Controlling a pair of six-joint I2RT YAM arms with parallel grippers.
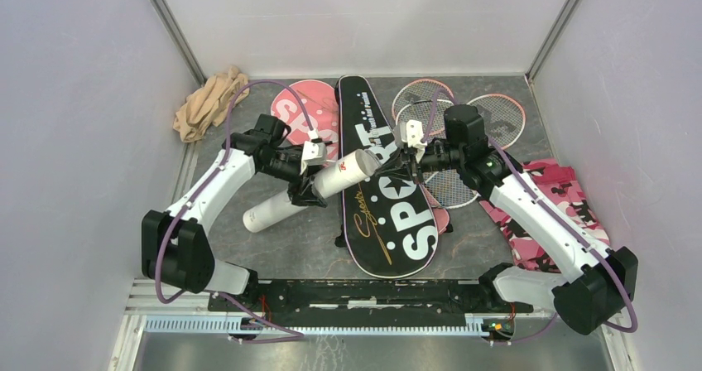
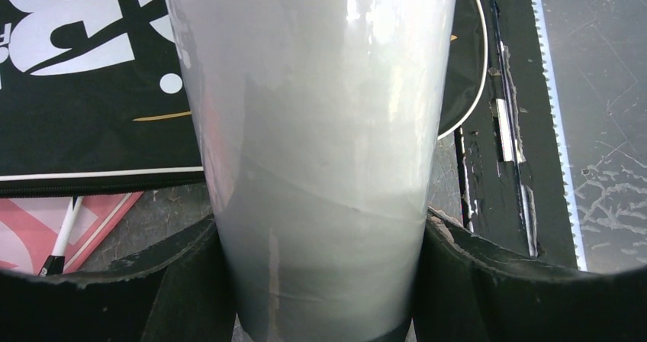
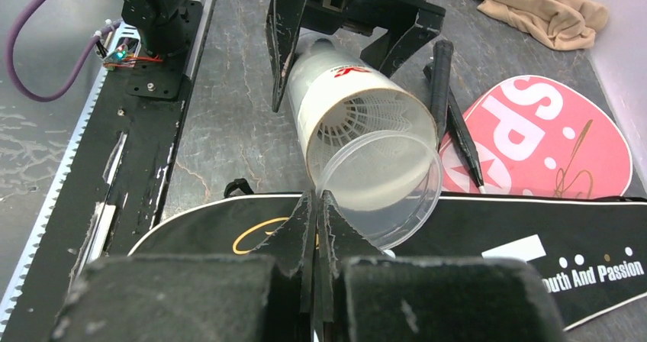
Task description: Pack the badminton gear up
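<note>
A long white shuttlecock tube hangs slantwise over the floor, with my left gripper shut around its middle. In the left wrist view the tube fills the space between the fingers. Its uncapped end faces my right arm, and a netted shuttlecock skirt shows inside. My right gripper is shut on the rim of a clear round lid. This lid overlaps the tube's mouth in the right wrist view, tilted against it; whether they touch, I cannot tell.
Beneath both grippers lies a long black racket bag. A pink racket cover is behind my left arm, several rackets behind my right. A beige cloth lies far left, a pink camouflage cloth at right.
</note>
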